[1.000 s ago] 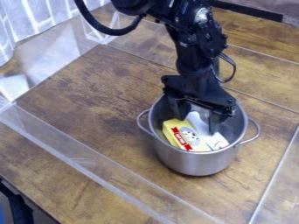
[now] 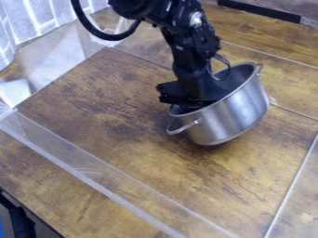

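A steel pot [image 2: 226, 119] with two handles is tipped steeply at the right of the view, its mouth turned up and to the left. My black gripper [image 2: 187, 91] reaches down at the pot's upper left rim, its lower part overlapping the mouth. The fingertips and whatever the pot holds are hidden, so I cannot see whether the gripper is open or shut.
The wooden table [image 2: 87, 130] is clear to the left and in front. Clear plastic strips run along the left and right of the work area. A white item [image 2: 14, 90] sits at the left edge.
The pot has gone from upright to steeply tilted and moved a little up and right. The yellow and white things seen inside it earlier are out of sight. My gripper has shifted with it.
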